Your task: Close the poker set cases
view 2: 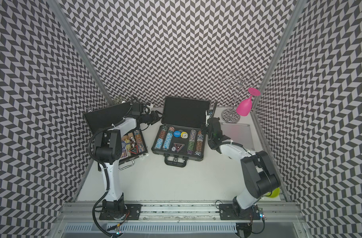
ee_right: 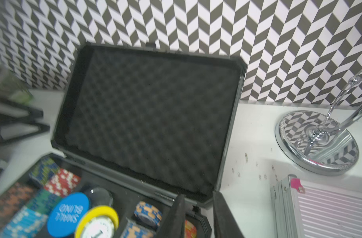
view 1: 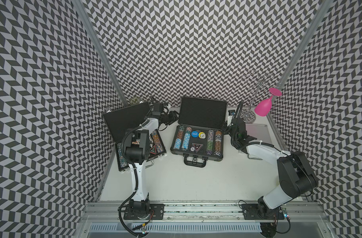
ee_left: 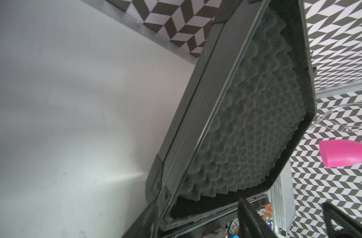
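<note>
Two poker cases have lids raised. The middle case point(view 1: 196, 152) holds chip rows; its lid point(ee_right: 149, 115) leans back. The left case point(view 2: 135, 156) sits partly behind my left arm, its lid point(view 2: 103, 115) up. My left gripper point(view 1: 173, 117) is open beside the middle lid's left side; in the left wrist view its fingers are at a lid edge point(ee_left: 196, 123), nothing visibly gripped. My right gripper is at the right hinge corner of the middle case, fingers part open; whether anything is between them is unclear.
A pink glass point(view 1: 264, 107) hangs on a chrome stand point(ee_right: 315, 154) at back right, above an aluminium case point(ee_right: 323, 206). The front middle of the table point(view 1: 204, 182) is clear.
</note>
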